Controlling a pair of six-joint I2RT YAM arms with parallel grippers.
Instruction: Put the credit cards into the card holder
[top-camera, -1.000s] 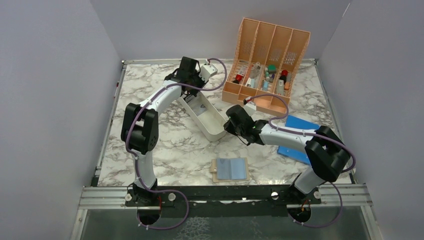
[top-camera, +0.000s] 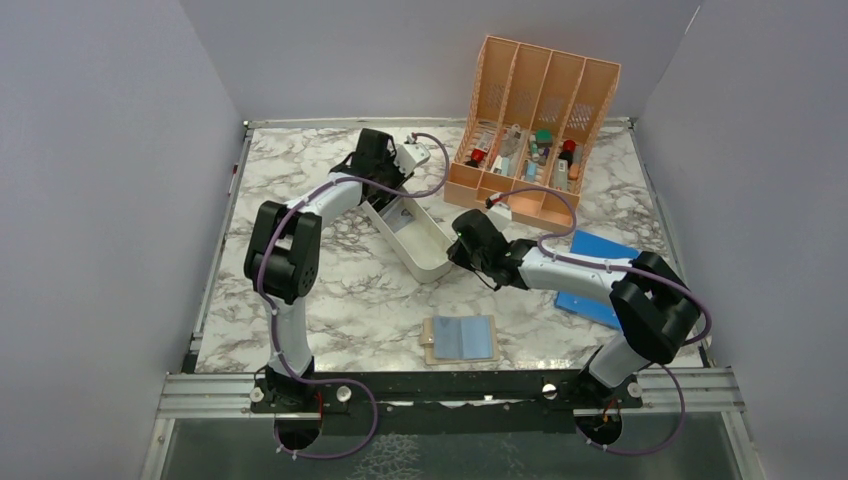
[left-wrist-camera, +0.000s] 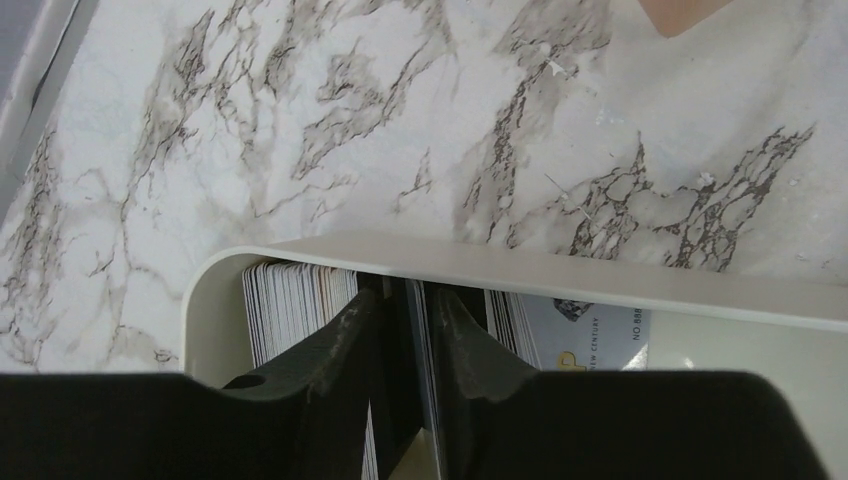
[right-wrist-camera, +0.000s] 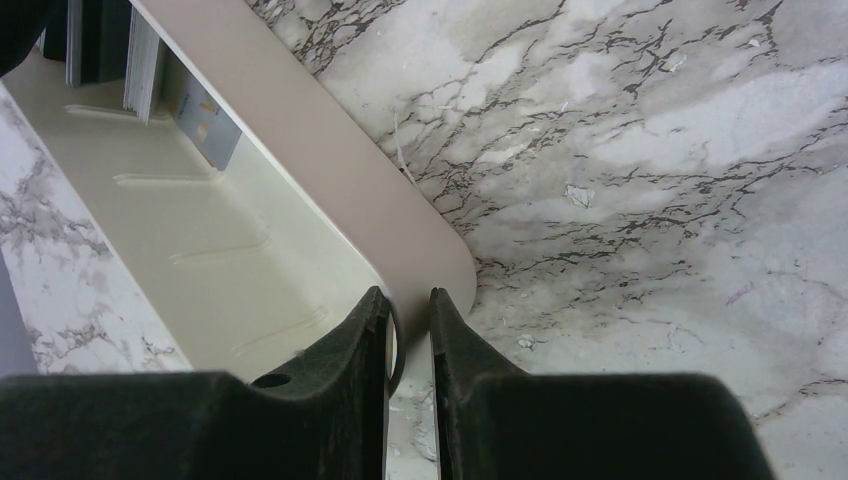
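Cards are packed upright at the far end of a long white bin (top-camera: 428, 262): a pale stack (left-wrist-camera: 290, 305), darker ones in the middle, and a grey card with gold print (left-wrist-camera: 600, 335) leaning nearer the empty part. My left gripper is down inside the bin, its fingers apart on either side of dark cards; whether they touch is unclear. My right gripper is shut on the wall at the bin's near end. The card holder (top-camera: 460, 338), with bluish clear pages, lies open near the table's front.
A wooden compartment box (top-camera: 535, 200) with small items stands at the back right. A blue folder (top-camera: 600, 250) lies partly under my right arm. Marble table around the card holder is clear.
My left gripper has come lower and slightly toward the front, into the bin's far end, covering more of the dark cards. The right arm and bin have stayed still.
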